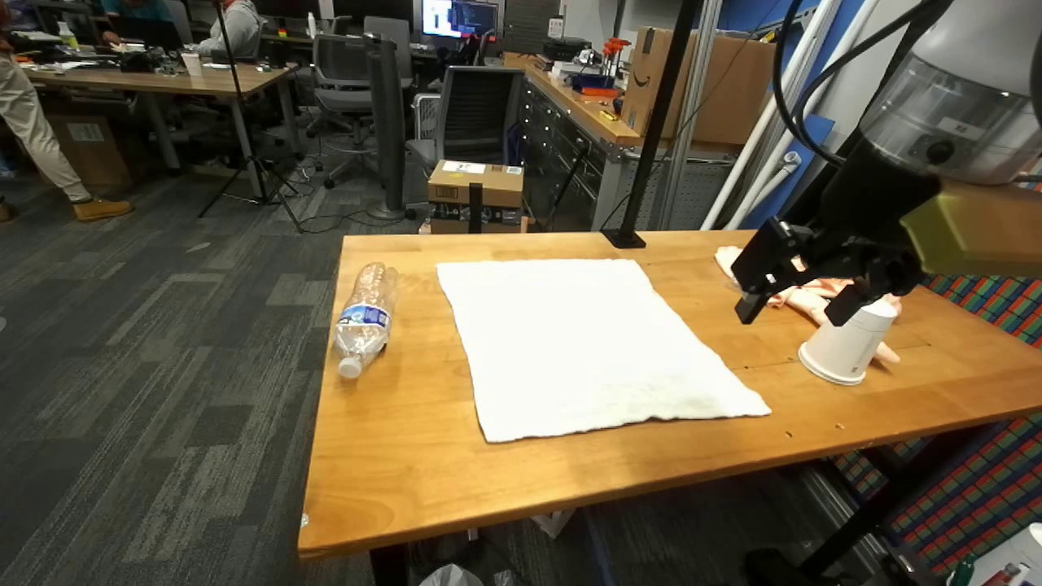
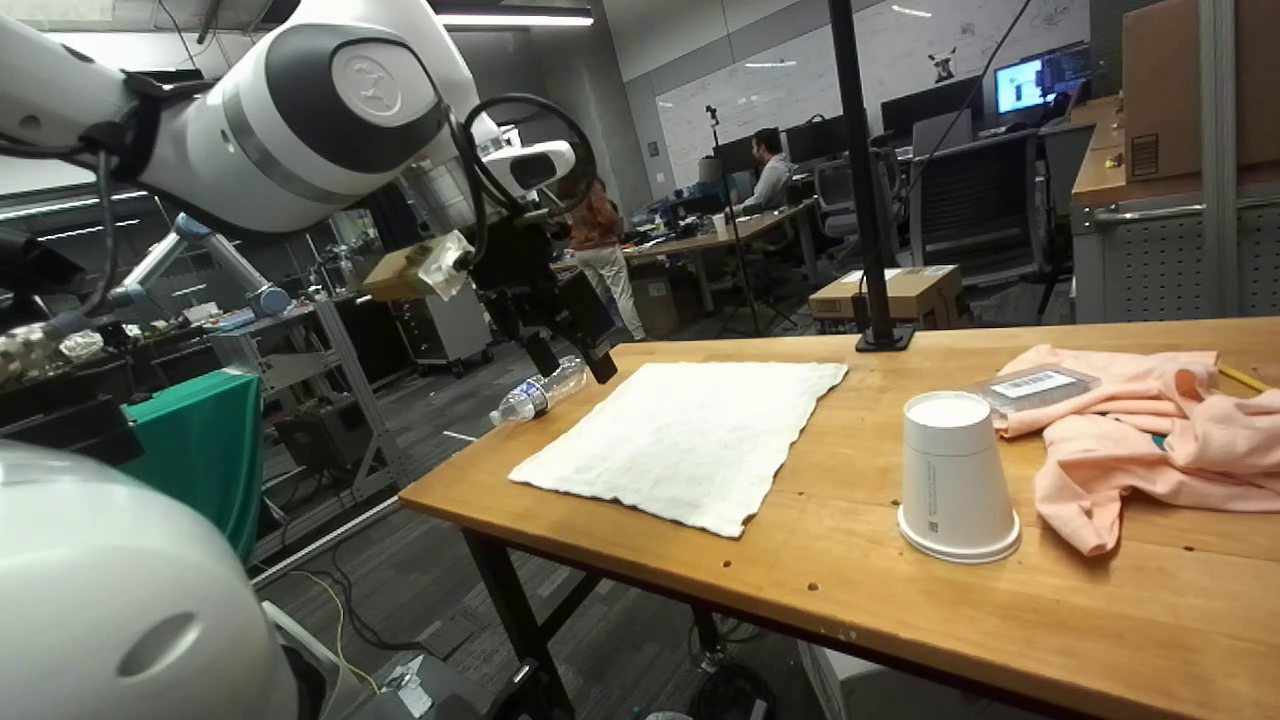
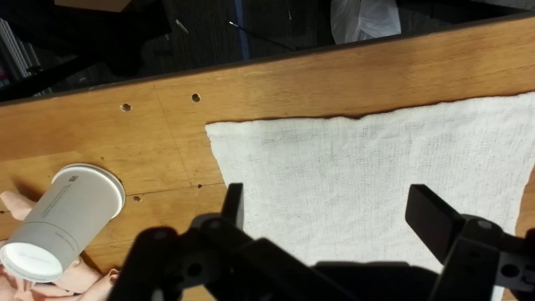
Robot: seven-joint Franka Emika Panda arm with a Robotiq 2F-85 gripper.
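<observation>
My gripper is open above the table, its two dark fingers wide apart and nothing between them. Below it in the wrist view, a white cloth (image 3: 351, 165) lies spread flat on the wooden table. Exterior view 1 has the whole cloth (image 1: 576, 342) in sight, roughly square, with the gripper (image 1: 789, 321) up and to its right. A clear plastic bottle (image 1: 364, 322) with a blue label lies on its side left of the cloth. An upside-down white paper cup (image 2: 954, 480) stands to the cloth's right, apart from it.
Crumpled peach cloth (image 2: 1176, 438) lies beyond the cup, with a clear flat case (image 2: 1041, 386) against it. A black post (image 1: 645, 146) rises from the table's back edge. Bare wood (image 1: 410, 478) shows along the front edge.
</observation>
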